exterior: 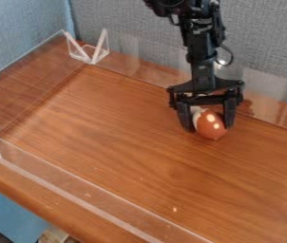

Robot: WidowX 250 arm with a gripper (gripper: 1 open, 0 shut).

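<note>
My black gripper (207, 116) is low over the right rear of the wooden tabletop (121, 152), its fingers down on either side of a round orange-red object (211, 127) with pale spots and a whitish part at its left. Whether the fingers press on it or only stand around it, I cannot tell.
Clear plastic walls edge the table, with white corner brackets (87, 49) at the back left. Grey padded panels stand behind and to the left. The left and front of the tabletop are clear.
</note>
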